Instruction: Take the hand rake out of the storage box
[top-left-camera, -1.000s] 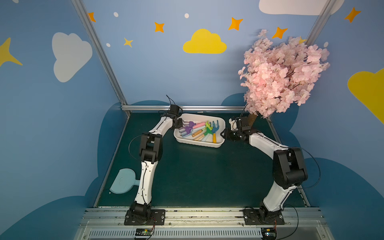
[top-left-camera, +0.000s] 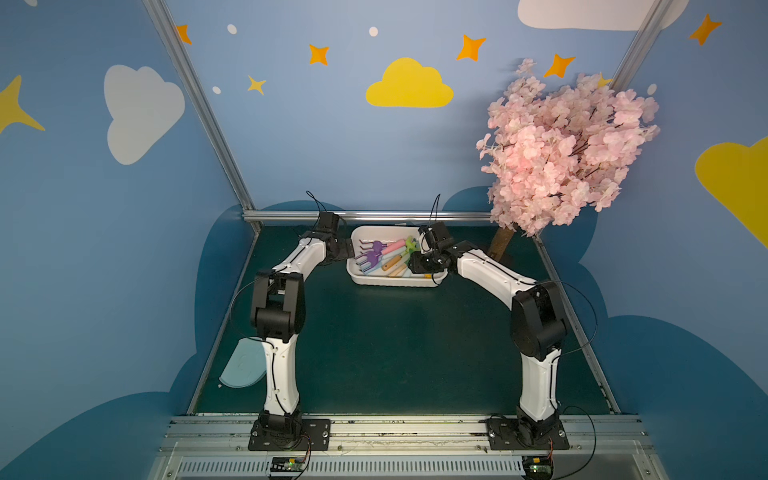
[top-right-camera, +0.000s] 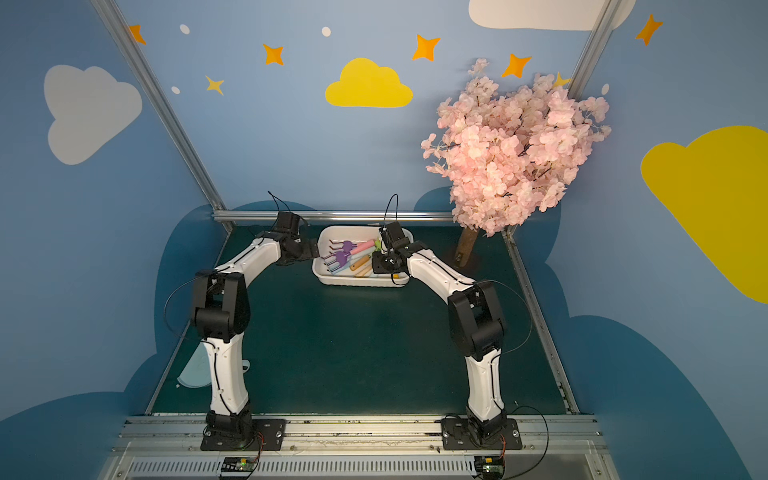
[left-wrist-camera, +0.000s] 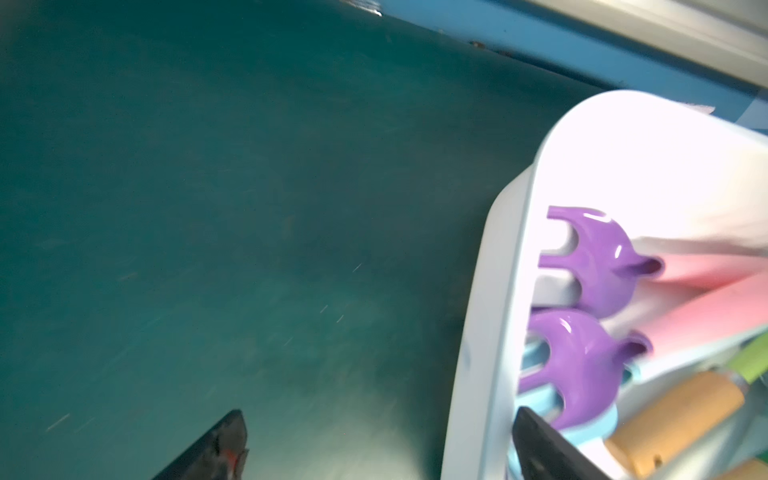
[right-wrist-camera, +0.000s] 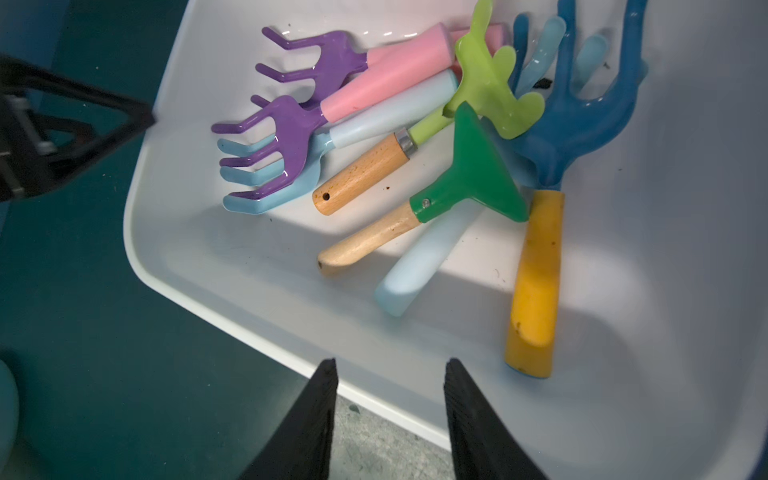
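Note:
The white storage box (top-left-camera: 396, 281) holds several tools: purple rakes with pink handles (right-wrist-camera: 292, 136), pale blue ones, a light green rake (right-wrist-camera: 496, 96), a green tool (right-wrist-camera: 484, 184) and a blue rake (right-wrist-camera: 584, 124) with a yellow handle (right-wrist-camera: 534, 288). My left gripper is open at the box's left end, its fingers either side of the wall, empty. My right gripper hangs over the box's front part near the yellow handle, fingers apart with nothing between them.
A pink blossom tree (top-left-camera: 564, 160) stands behind at the right. A pale blue scoop-like object (top-left-camera: 242, 364) lies at the front left. The middle front of the green table (top-left-camera: 400, 344) is clear.
My right gripper has moved left from beside the box to over it. My left arm has shifted slightly left. The box sits a little straighter and farther back than a second ago.

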